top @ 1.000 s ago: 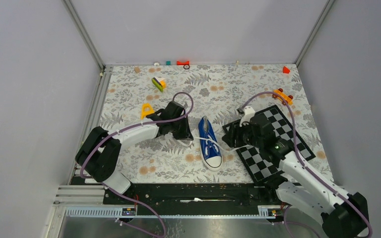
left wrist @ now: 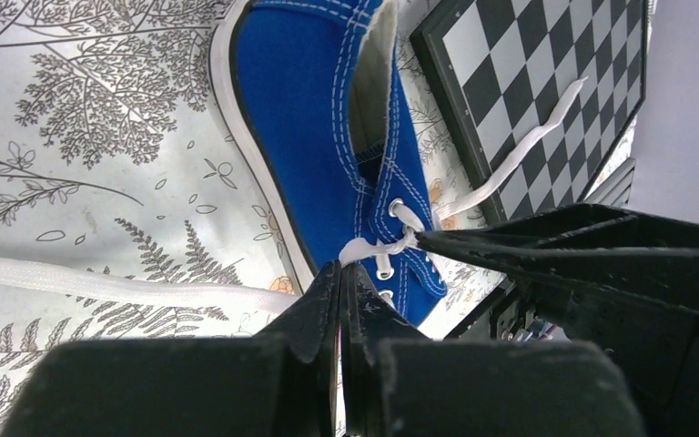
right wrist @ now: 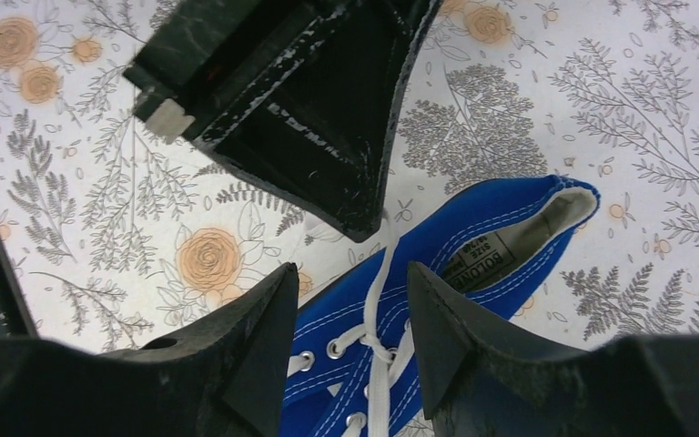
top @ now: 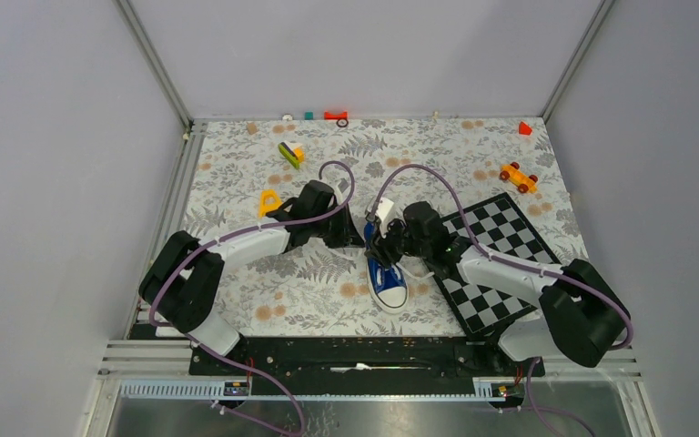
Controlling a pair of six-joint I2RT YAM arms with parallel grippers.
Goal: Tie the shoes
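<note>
A blue canvas shoe [top: 388,287] with white laces lies between my grippers. In the left wrist view my left gripper is shut on a white lace [left wrist: 373,248] pulled up from the eyelets. My right gripper's black body reaches in from the right beside it, over the shoe. In the right wrist view my right gripper is part open above the lacing, the raised lace [right wrist: 379,282] running between its fingers up toward the left gripper. Another lace end [left wrist: 118,289] trails across the table to the left.
A checkered board [top: 501,228] lies right of the shoe. A yellow toy car [top: 519,177], a yellow toy [top: 270,198] and small toys along the back edge surround the patterned table's fairly clear rear middle.
My right gripper has swung left from over the board to above the shoe, close against my left gripper, which has moved only slightly.
</note>
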